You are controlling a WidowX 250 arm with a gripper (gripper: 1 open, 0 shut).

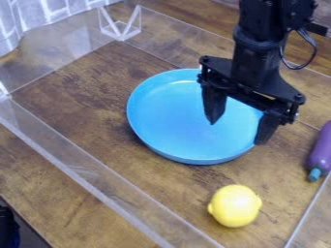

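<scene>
My black gripper [241, 105] hangs open over the blue plate [168, 131], its two fingers apart with nothing visible between them. A yellow round object [234, 206] lies on the wooden table below the plate, apart from it and from the gripper. The plate is empty where it shows; its right part is hidden behind the gripper.
A purple object with a teal tip [320, 150] lies at the right edge. Transparent walls border the table at left and bottom, with a small clear bracket [119, 24] at the upper left. The table's left part [72, 87] is clear.
</scene>
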